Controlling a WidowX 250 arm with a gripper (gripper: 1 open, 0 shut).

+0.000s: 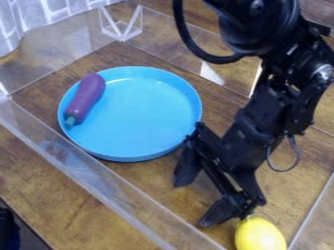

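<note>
My black gripper [209, 187] hangs low over the wooden table at the right of the blue plate, open, with nothing visible between its fingers. The blue plate [144, 107] holds a purple eggplant [86, 96] on its left side. A yellow lemon-like object [259, 235] lies at the bottom right, just beyond the lower fingers of my gripper.
Clear plastic walls run along the left and bottom of the work area, with a corner [120, 27] at the top. A white cloth shows at the upper left. The arm covers much of the right side.
</note>
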